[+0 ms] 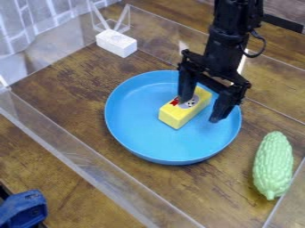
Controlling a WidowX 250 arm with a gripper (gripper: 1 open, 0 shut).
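My black gripper (202,89) reaches down over a yellow block (179,116) that has a red and grey printed top and rests on a round blue plate (143,134). One finger is beside the block's upper left, the other to its right, above the plate's right side. The gripper is open; whether either finger touches the block I cannot tell.
A pale green vegetable-like object (273,166) lies at the right. A white block (116,42) stands at the back left, and a blue object (18,210) is at the lower left corner. The wooden table (53,98) is otherwise clear at the left.
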